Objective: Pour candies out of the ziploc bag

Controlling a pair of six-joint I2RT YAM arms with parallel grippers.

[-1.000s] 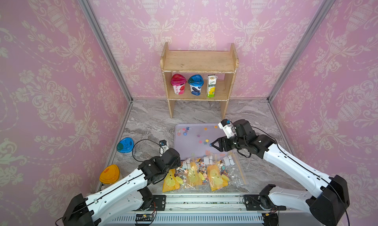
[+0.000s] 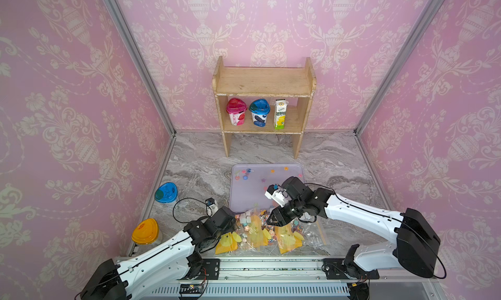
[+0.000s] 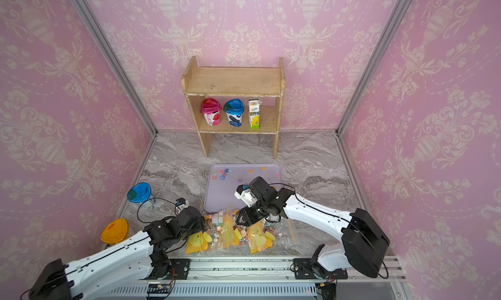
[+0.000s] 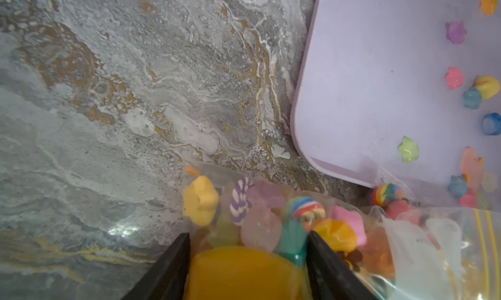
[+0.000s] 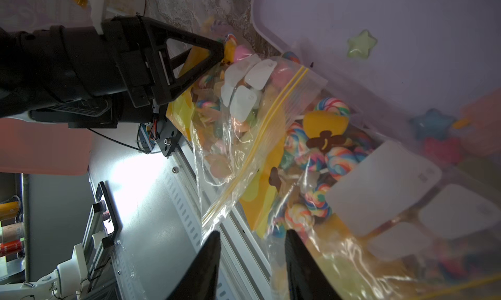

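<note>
Several ziploc bags of candies with yellow parts lie in a row at the table's front edge. My left gripper [image 2: 229,228] is down at the leftmost bag [image 4: 259,224], its fingers either side of a yellow part; whether they grip it cannot be told. My right gripper hangs open above the middle bags [image 5: 334,195], with nothing visibly held between its fingers. A lilac tray [image 2: 250,185] behind the bags holds scattered small candies.
A wooden shelf [image 2: 266,75] with two tubs and a carton stands at the back. A blue lid [image 2: 166,192] and a yellow-lidded container [image 2: 145,230] are at the left. The table is clear to the right of the tray.
My right gripper has moved left and forward, down from over the tray to above the bags. My left gripper has shifted slightly down and toward the front.
</note>
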